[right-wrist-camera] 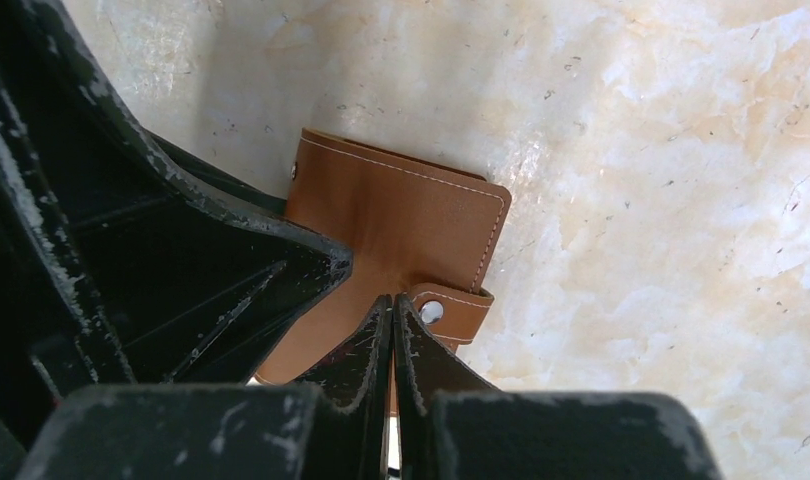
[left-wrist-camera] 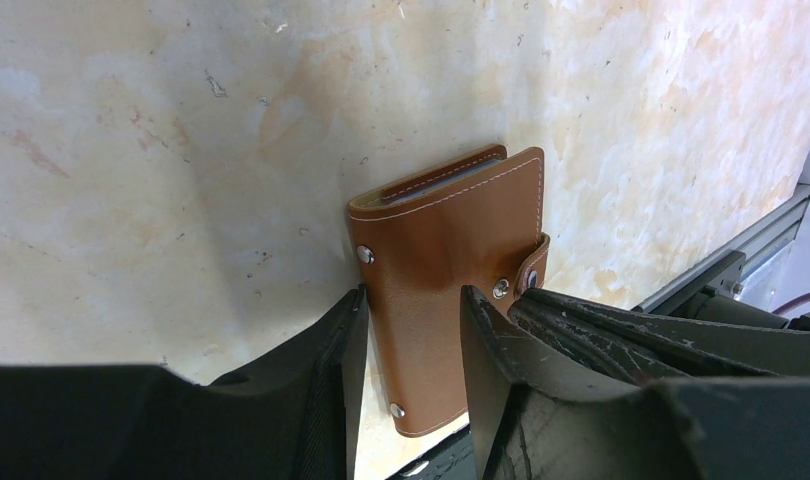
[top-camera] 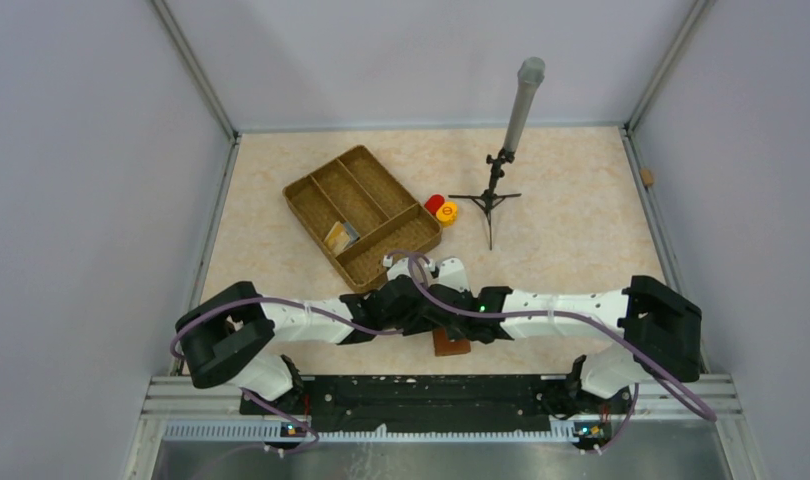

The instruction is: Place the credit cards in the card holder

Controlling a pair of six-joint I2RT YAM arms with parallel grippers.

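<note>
The brown leather card holder (left-wrist-camera: 431,300) is nearly flat, face up, pinched between the fingers of my left gripper. In the right wrist view the left gripper's dark finger (right-wrist-camera: 311,262) lies across the holder's face. My right gripper is shut, its fingertips together with nothing between them. Just right of them lies the strap (right-wrist-camera: 459,314) with its silver snap, outside the fingers. In the left wrist view a bare stud (left-wrist-camera: 500,288) shows beside the strap's folded end. A yellowish and a grey card (top-camera: 337,237) lie in the tray.
The brown divided tray (top-camera: 421,248) stands behind the arms, to the left. Red and yellow round objects (top-camera: 447,212) sit at its right corner, near a tripod (top-camera: 494,190). The table's right side is clear.
</note>
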